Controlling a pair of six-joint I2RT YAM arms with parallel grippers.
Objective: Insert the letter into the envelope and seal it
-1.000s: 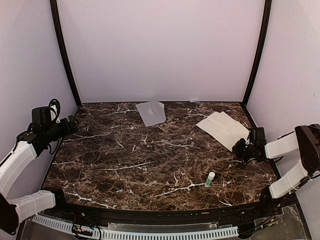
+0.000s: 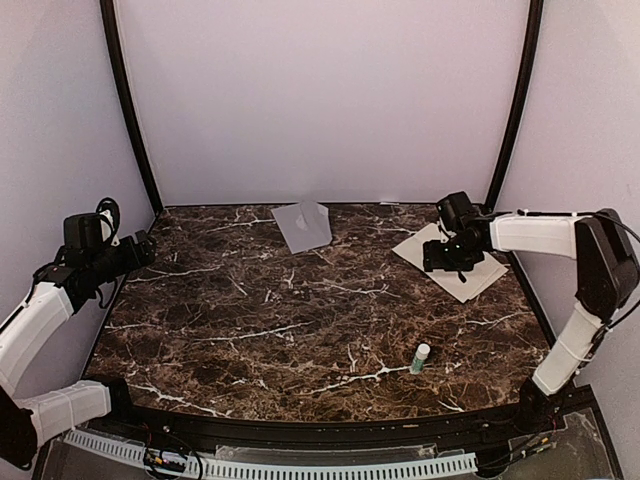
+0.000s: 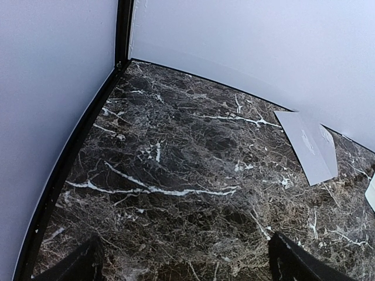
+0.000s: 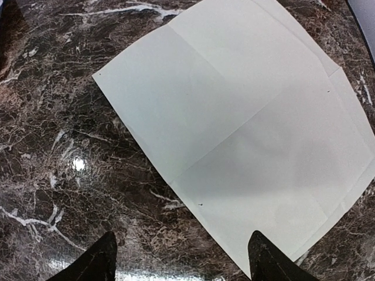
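The creased white letter lies on the table at the right; in the top view the right arm covers part of it. Over its near-left edge hangs my right gripper, its fingers spread apart with no object gripped between them. At the back, left of the middle, lies the grey envelope, its flap raised or folded at an angle. It also shows at the right of the left wrist view. My left gripper is open and empty over the table's left side, well away from both papers.
A small bottle with a white cap, perhaps a glue stick, stands upright near the front right. Pale walls close off the back and sides. The middle of the marble table is clear.
My right gripper has moved from the letter's near right corner up and left to above the letter, and its fingers have spread. The left arm, envelope and bottle stay put.
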